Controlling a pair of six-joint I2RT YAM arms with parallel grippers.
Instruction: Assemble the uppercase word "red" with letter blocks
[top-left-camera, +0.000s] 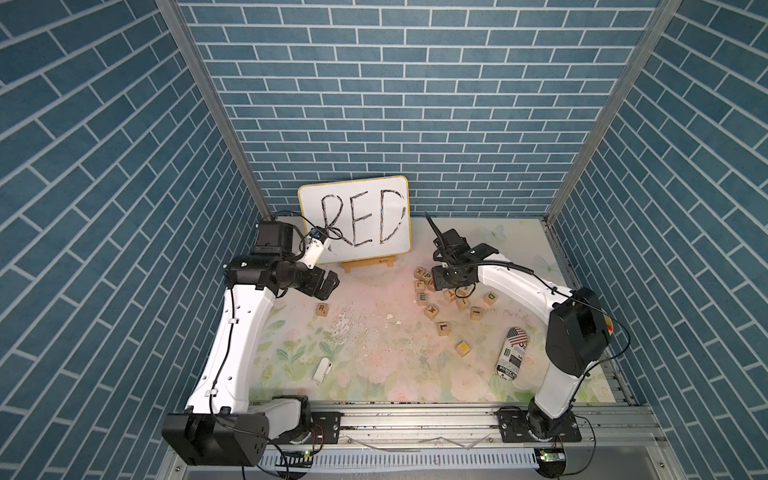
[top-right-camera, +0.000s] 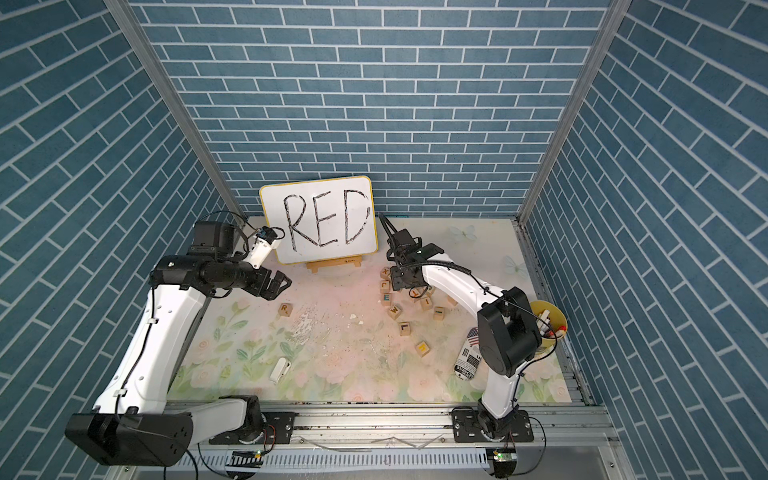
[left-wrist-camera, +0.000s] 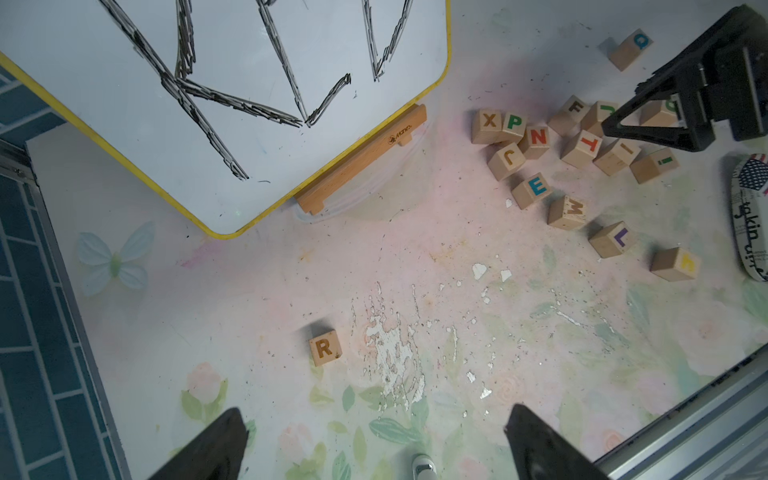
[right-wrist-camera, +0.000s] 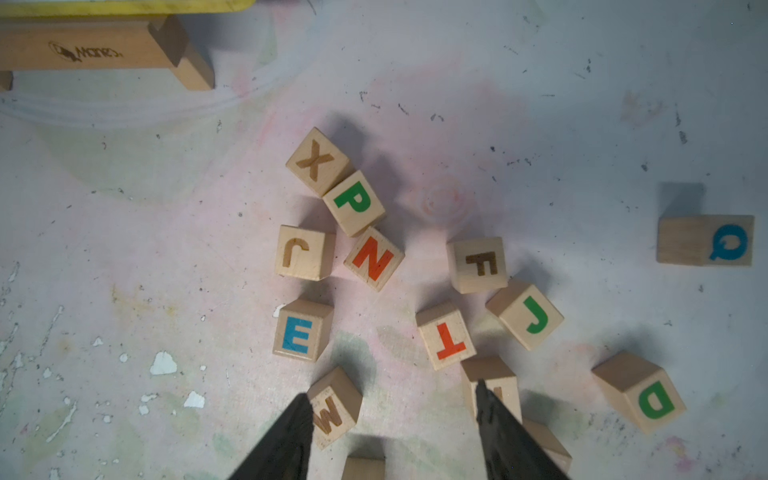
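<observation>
A brown R block (left-wrist-camera: 325, 348) lies alone on the left of the table, in front of the whiteboard (top-left-camera: 354, 220) that shows RED in black. My left gripper (top-left-camera: 324, 284) hangs above that area, open and empty. My right gripper is open and empty over the cluster of letter blocks on the right. In the right wrist view a blue E block (right-wrist-camera: 296, 334) lies left of the T block (right-wrist-camera: 446, 340), and a green D block (right-wrist-camera: 649, 400) lies at the right.
Other blocks surround these, among them X, P, N and Q (right-wrist-camera: 724, 240). A patterned case (top-left-camera: 512, 352) lies front right, a yellow container (top-right-camera: 550, 316) at the right edge, a white object (top-left-camera: 322, 369) front left. The centre front is clear apart from worn patches.
</observation>
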